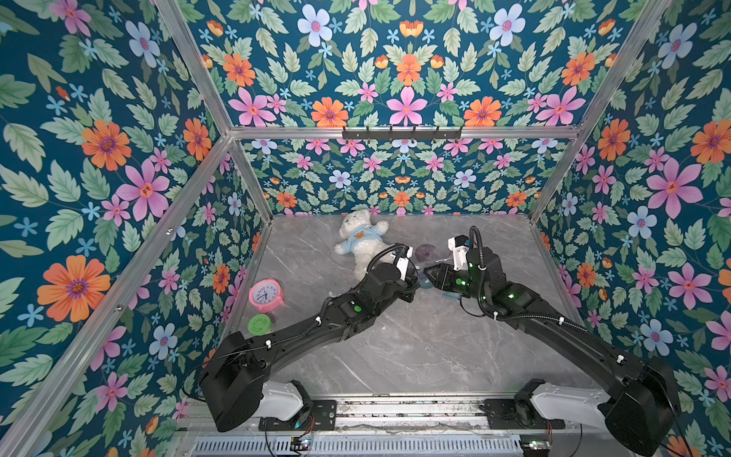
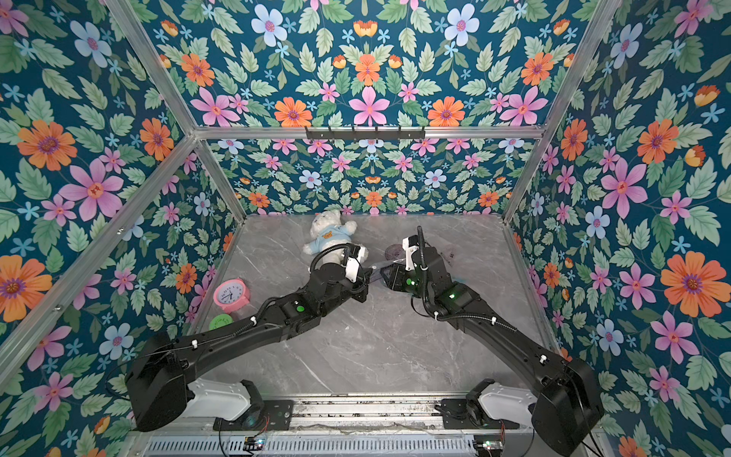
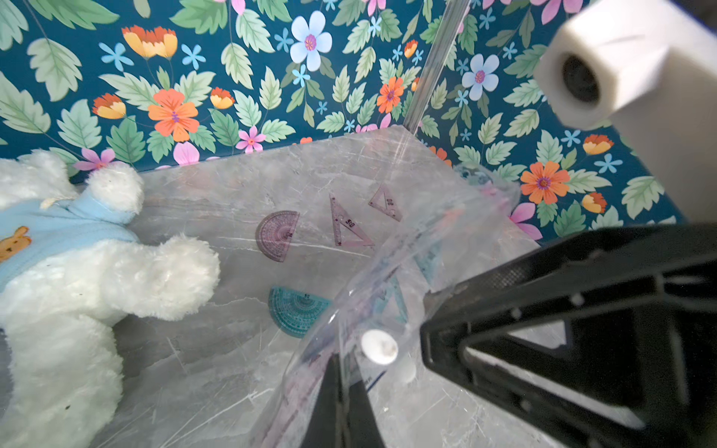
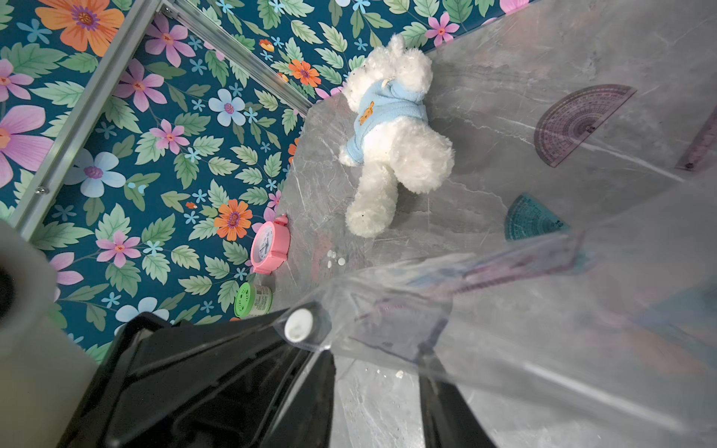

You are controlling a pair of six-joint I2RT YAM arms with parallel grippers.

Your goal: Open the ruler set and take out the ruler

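Note:
A clear plastic pouch (image 4: 515, 336) hangs between my two grippers, a white snap button (image 3: 379, 346) near its upper edge. In the left wrist view my left gripper is shut on the film just below that button. A purplish ruler (image 4: 515, 270) shows through the plastic; whether it lies inside the pouch is hard to tell. My right gripper stands partly open, its fingertips apart below the pouch's edge. On the table behind lie a purple protractor (image 3: 278, 235), a teal protractor (image 3: 296, 311) and two purple set squares (image 3: 349, 226).
A white teddy bear (image 1: 365, 237) in a blue shirt lies behind my left gripper. A pink clock (image 1: 265, 294) and a green-lidded jar (image 1: 259, 325) stand at the left edge. The front of the table (image 1: 426, 354) is clear.

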